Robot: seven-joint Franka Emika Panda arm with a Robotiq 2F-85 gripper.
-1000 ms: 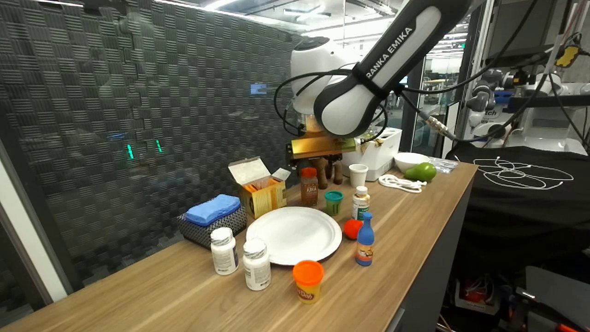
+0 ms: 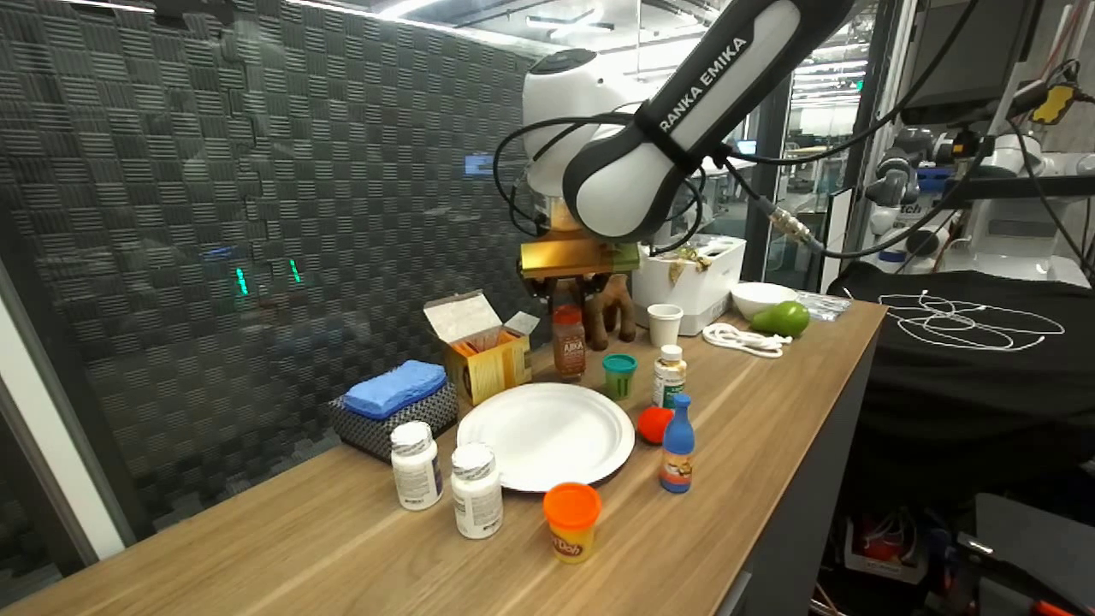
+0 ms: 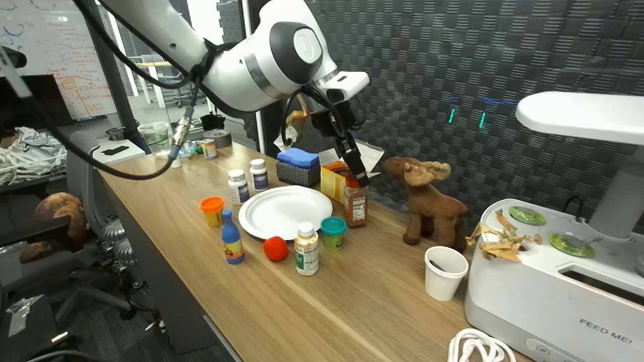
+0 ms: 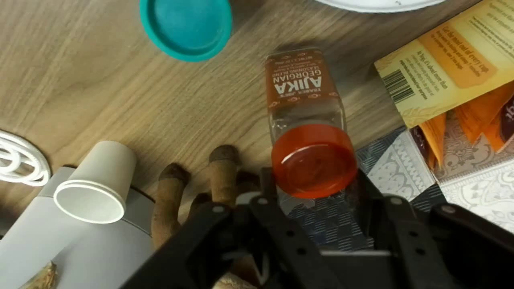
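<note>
The spice jar (image 2: 570, 352) has a red cap and a brown label reading AJIKA in the wrist view. It stands roughly upright between the tea box and the teal-lidded tub. From above, my gripper is shut on this jar (image 4: 303, 91), one finger on either side of the red cap. In the second exterior view the near finger (image 3: 354, 162) reaches down to the cap and hides part of it, with the jar's clear body (image 3: 356, 208) below. Whether the jar's base touches the table is hard to tell.
A white plate (image 2: 547, 436) lies in front of the jar. Close by are the open tea box (image 2: 490, 364), a teal-lidded tub (image 3: 333, 234), a brown plush moose (image 3: 435, 205) and a paper cup (image 3: 445, 274). Bare table (image 3: 362, 289) extends toward the front edge.
My gripper has moved left and closed on the jar's cap; the fingers were behind and to the right before. The jar has shifted very slightly left. Other objects are unmoved.
</note>
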